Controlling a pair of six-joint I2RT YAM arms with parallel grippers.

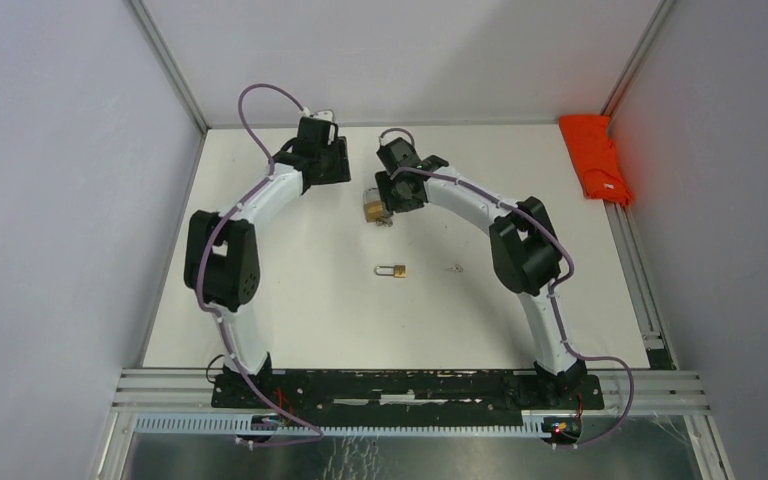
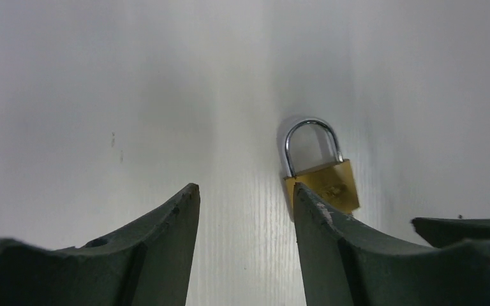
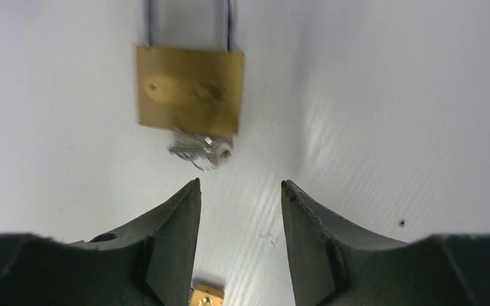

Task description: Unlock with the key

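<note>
A large brass padlock lies at the table's middle, shackle toward the back, with a small bunch of keys at the bottom of its body. My right gripper hovers just right of it, part open, nothing between its fingers. In the left wrist view the same padlock lies beyond the fingers of my open left gripper, which is raised at back left. A smaller brass padlock lies flat nearer the front, with a small silvery item, perhaps a key, to its right.
A red folded cloth lies at the back right corner of the white table. The front and left of the table are mostly clear. Walls surround the back and sides.
</note>
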